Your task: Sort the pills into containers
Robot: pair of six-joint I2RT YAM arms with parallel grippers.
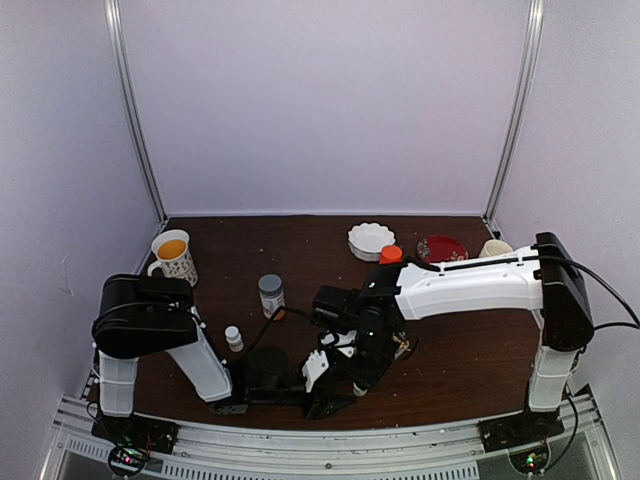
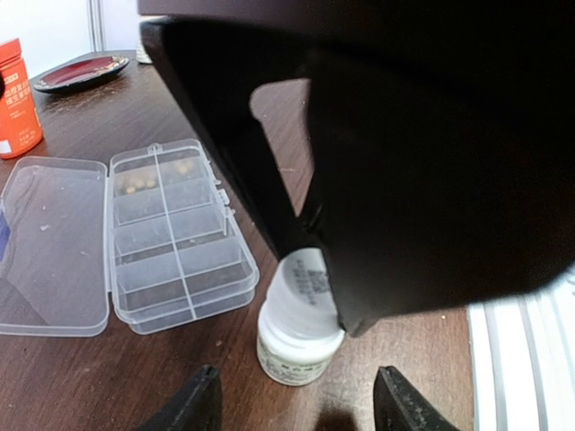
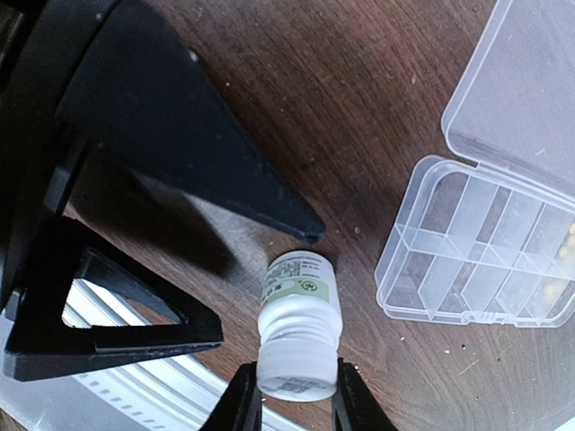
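Note:
A small white pill bottle point(image 3: 299, 310) with a green-and-white label stands out in the right wrist view. Its white cap end is pinched by my right gripper, which is shut on it. My left gripper is open, its fingers point(image 2: 202, 400) parted with the bottle ahead of the gap and nothing clasped. A clear pill organizer point(image 2: 184, 233) lies with its lid folded back; pale pills point(image 2: 144, 181) sit in its far compartments, while the nearer ones look empty. From above, the arms hide most of this.
Between the arms, behind my left forearm, stand a small white bottle point(image 1: 234, 338) and a grey-capped bottle point(image 1: 271, 292). Behind are a mug point(image 1: 174, 256), a white dish point(image 1: 371, 240), an orange-capped bottle point(image 1: 391, 255) and a red plate point(image 1: 443, 248). Right front table is clear.

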